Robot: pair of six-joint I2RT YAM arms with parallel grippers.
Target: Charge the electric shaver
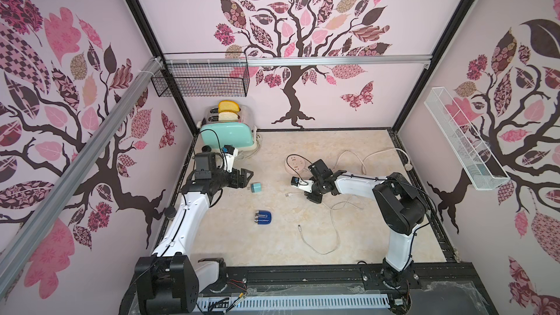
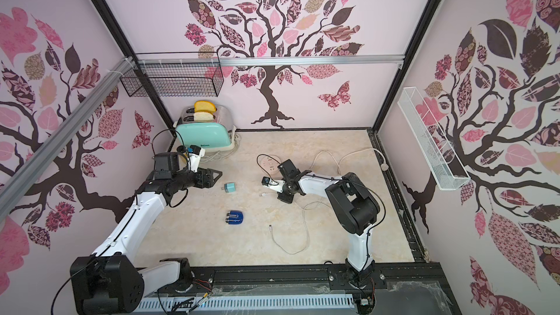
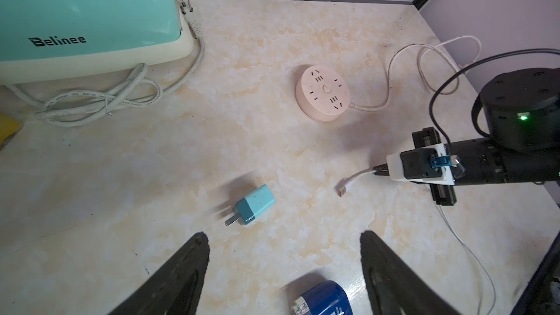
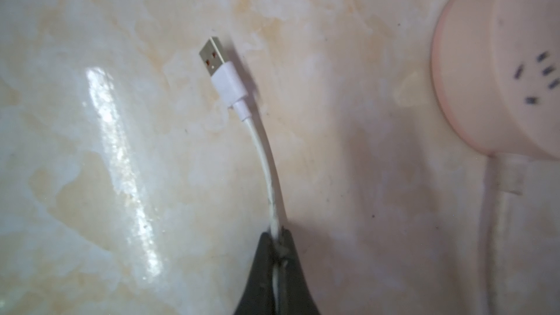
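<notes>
My left gripper point(image 1: 243, 178) hangs at the left above the table, fingers apart and empty, over a teal charger plug point(image 3: 253, 203) with prongs and a blue shaver point(image 3: 325, 300). My right gripper is shut on the thin white cable point(image 4: 260, 154), a short way behind its USB connector point(image 4: 223, 74), which lies on the table. The round pink power strip point(image 3: 322, 90) sits just behind the right gripper.
A teal toaster point(image 1: 227, 135) with coiled cord stands at the back left. More white cable loops lie at the back right and front middle. The table's front left is clear.
</notes>
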